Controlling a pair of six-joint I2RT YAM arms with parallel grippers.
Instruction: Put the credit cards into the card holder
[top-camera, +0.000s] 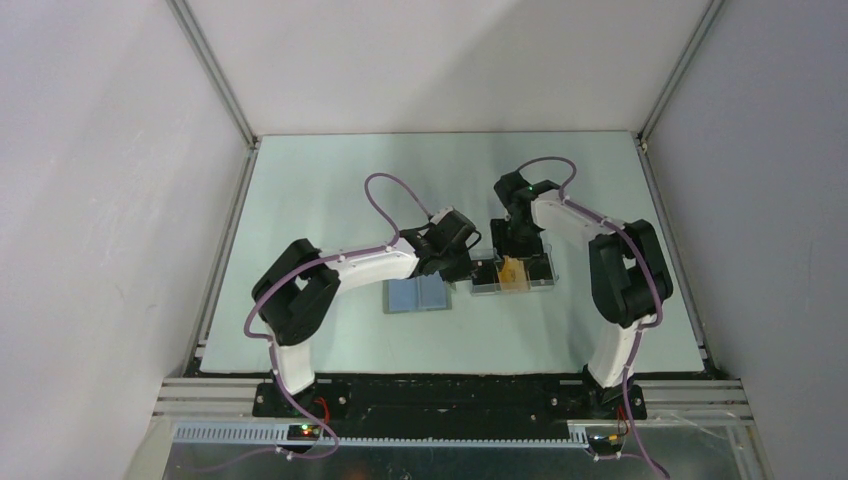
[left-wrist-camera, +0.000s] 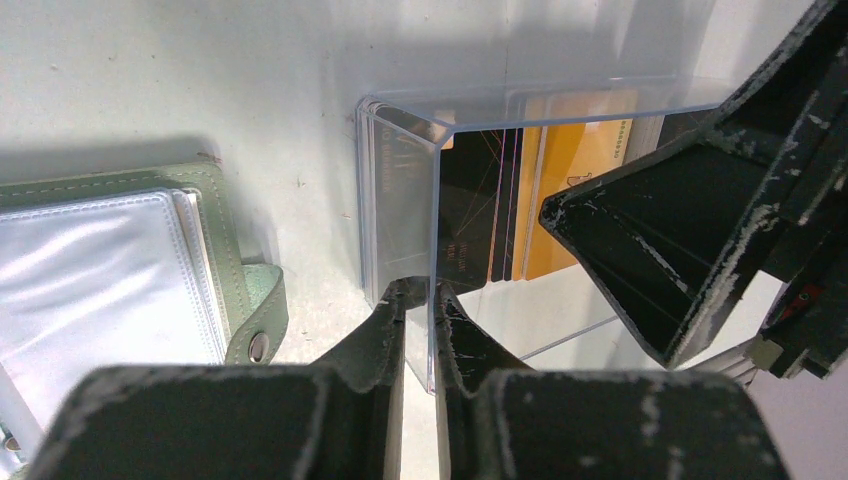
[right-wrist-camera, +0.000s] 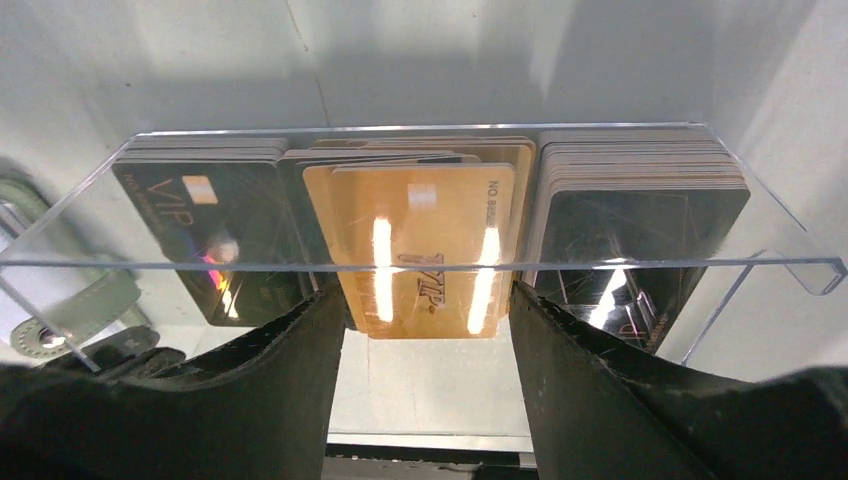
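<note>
A clear acrylic box (right-wrist-camera: 420, 266) holds stacks of cards. In the right wrist view, a black stack (right-wrist-camera: 195, 215) lies at left, gold cards (right-wrist-camera: 425, 250) in the middle and another black stack (right-wrist-camera: 630, 230) at right. My left gripper is shut on the box's left wall, one finger on each side of it. The right gripper is open above the gold cards, one finger to each side, nothing held. The green card holder (left-wrist-camera: 215, 220) with clear sleeves lies open to the left of the box; the top view shows it as a bluish rectangle (top-camera: 418, 294).
The right gripper's black body (left-wrist-camera: 690, 200) hangs over the box, close to the left gripper. A snap button (left-wrist-camera: 259, 347) sits on the holder's strap. Free table (top-camera: 400, 345) lies in front of the holder, and behind both arms.
</note>
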